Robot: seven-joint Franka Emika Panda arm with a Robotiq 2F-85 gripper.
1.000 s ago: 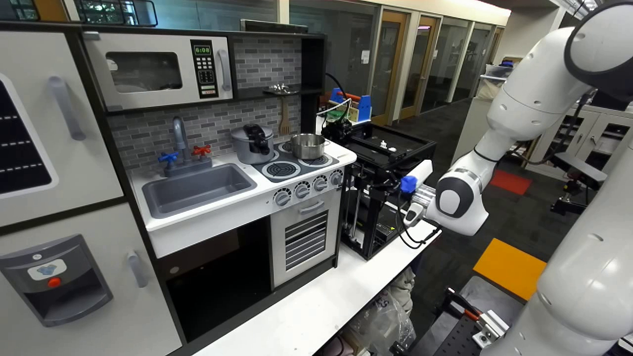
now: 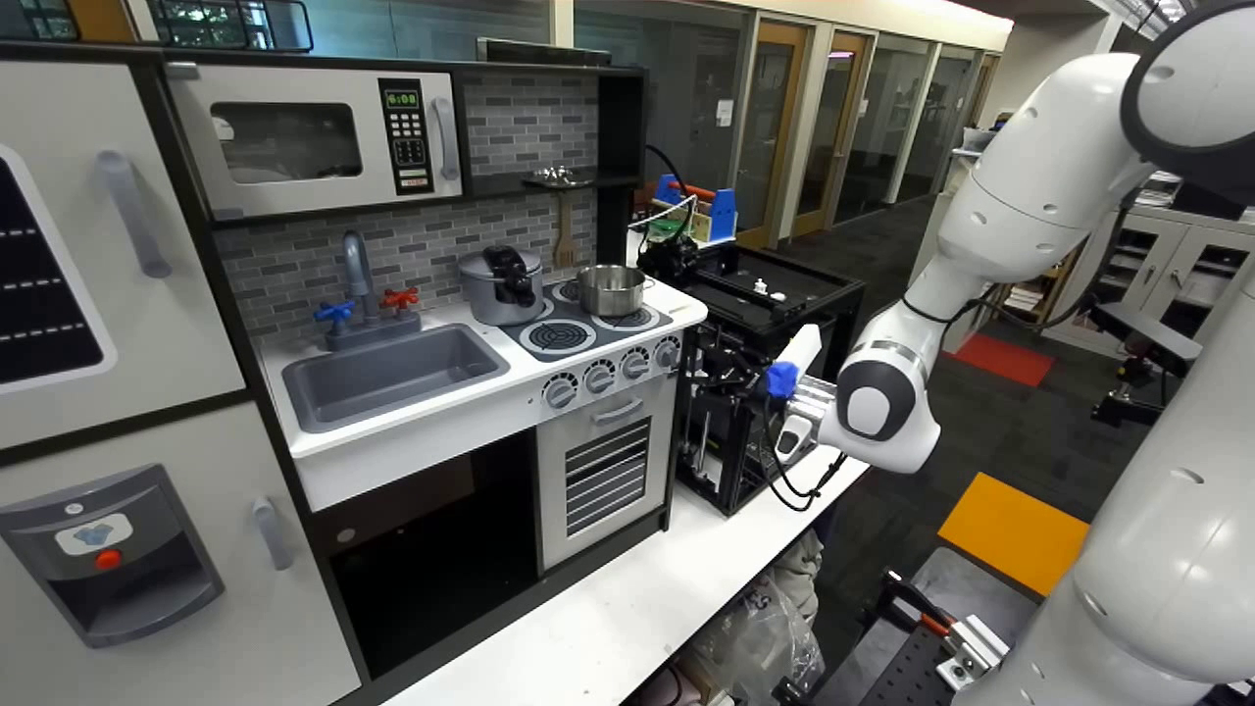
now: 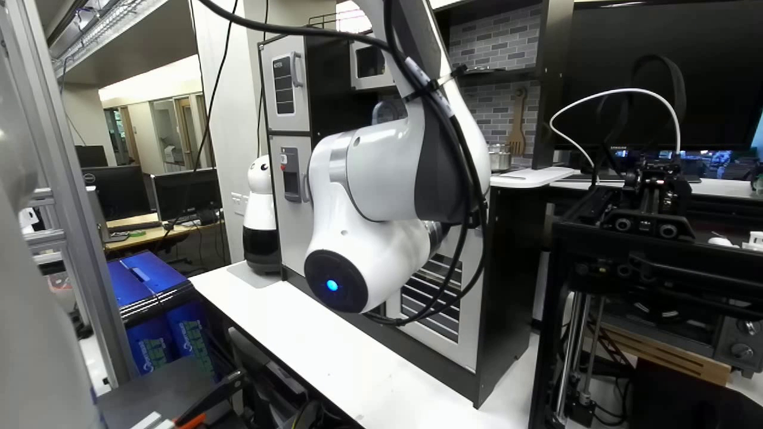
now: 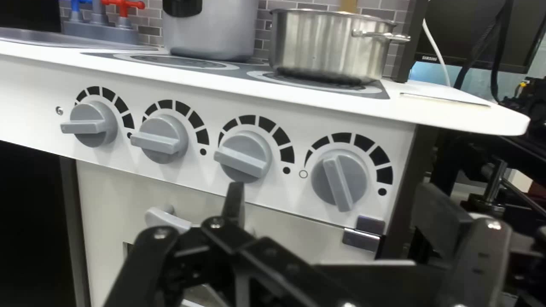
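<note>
Four grey knobs line the stove's front panel; in the wrist view the rightmost knob (image 4: 340, 179) has its ridge steeply upright, unlike the knob beside it (image 4: 243, 156), whose ridge lies nearly level. My gripper is open, its black fingers (image 4: 234, 202) wide apart and nothing held between them. From this view the rightmost knob appears between the fingertips, with the gripper standing off in front of the panel. Exterior view 1 has the gripper to the right of the stove front (image 2: 635, 363). In exterior view 2 the arm (image 3: 386, 171) hides the gripper.
A steel pot (image 2: 612, 289) and a grey lidded pot (image 2: 502, 284) stand on the stovetop. Below the knobs is the oven door handle (image 4: 167, 219). A black-framed machine (image 2: 753, 412) stands close on the stove's right. The white table (image 2: 588, 624) is clear in front.
My arm and gripper have moved left in exterior view 1, closer to the stove front. The pots and the knobs look unchanged.
</note>
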